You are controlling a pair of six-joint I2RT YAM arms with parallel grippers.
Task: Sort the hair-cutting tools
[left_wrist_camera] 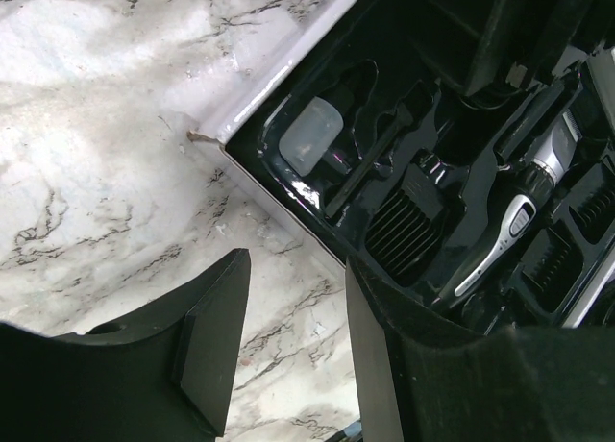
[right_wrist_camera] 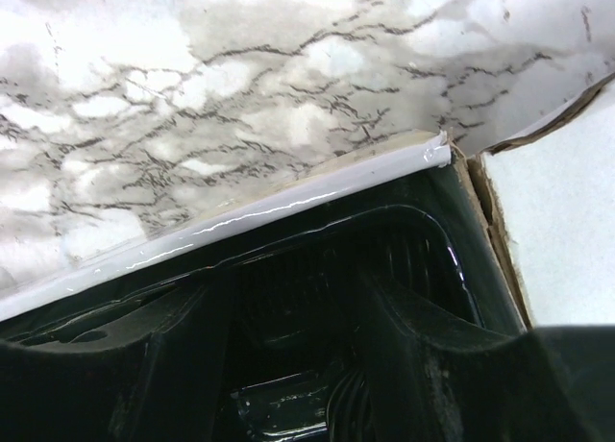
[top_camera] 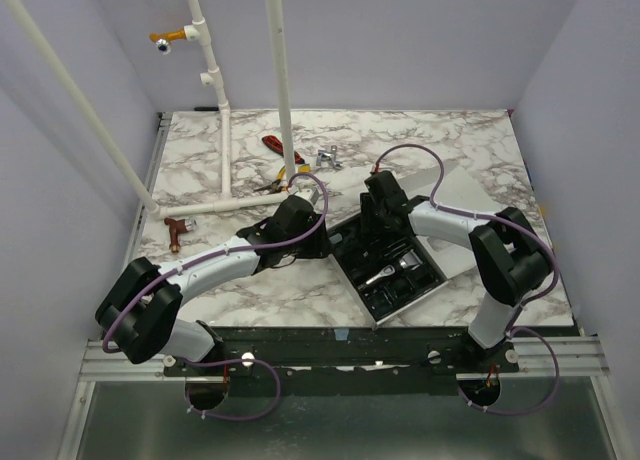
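Observation:
The black tool case holds a silver clipper, guide combs and a small translucent bottle in moulded slots. My left gripper is open and empty beside the case's edge, over the table. My right gripper is down inside the case's upper part, over dark slots; its fingers look apart, but whatever lies between them is too dark to tell.
A white lid panel lies right of the case. Pliers, metal fittings, a hammer-like tool and white pipes stand behind and left. The front-left table is clear.

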